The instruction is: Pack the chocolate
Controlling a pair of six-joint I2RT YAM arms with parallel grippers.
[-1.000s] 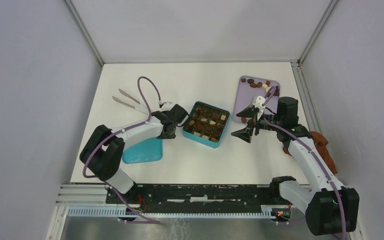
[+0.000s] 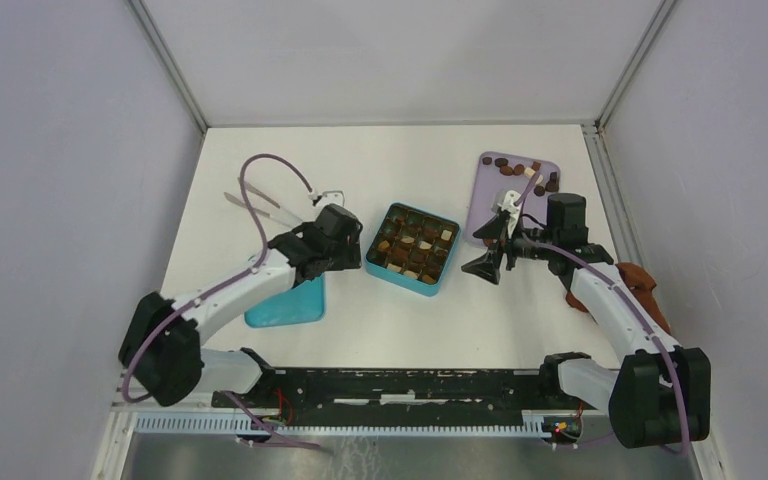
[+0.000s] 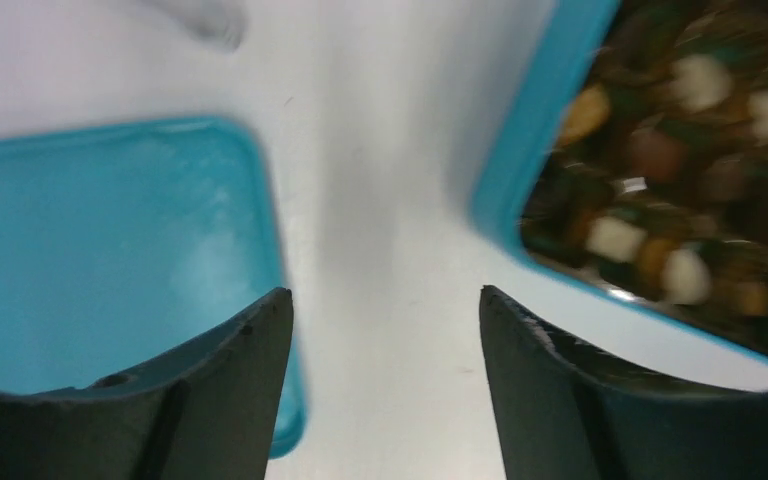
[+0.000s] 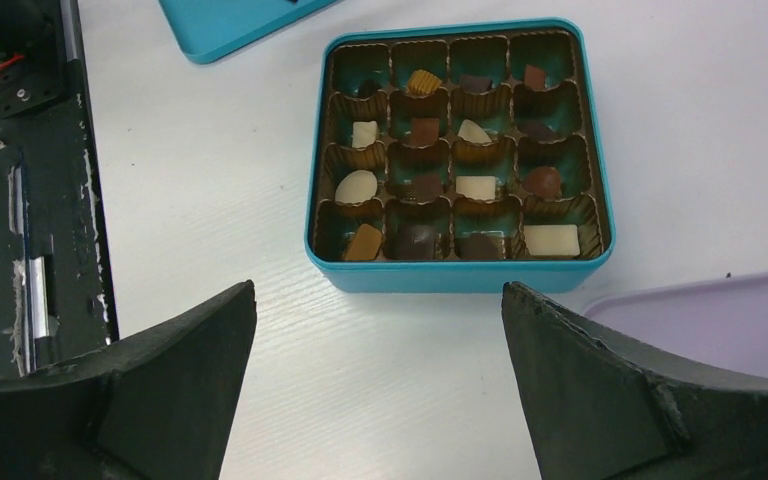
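In the right wrist view the chocolate box [image 4: 460, 278] shows a chocolate in each compartment, such as a white block [image 4: 551, 240] and a cream oval [image 4: 356, 186]. Its blue lid [image 2: 286, 310] lies on the table to the left, partly under the left arm. My left gripper hovers between lid and box, its fingers apart and empty; the left wrist view is blurred. To the right of the box, my right gripper is open, only bare table showing between its fingertips.
A lilac tray [image 2: 481, 195] at the back right bears several chocolates. Two pale tongs-like strips [image 2: 247, 207] lie at the back left. A brown cloth-like item [image 2: 642, 288] sits by the right arm. Table in front of the box is clear.
The left arm has risen, looking larger from above, and its gripper has drawn back slightly left from the box. The right arm has shifted slightly. Box and lid stay put.
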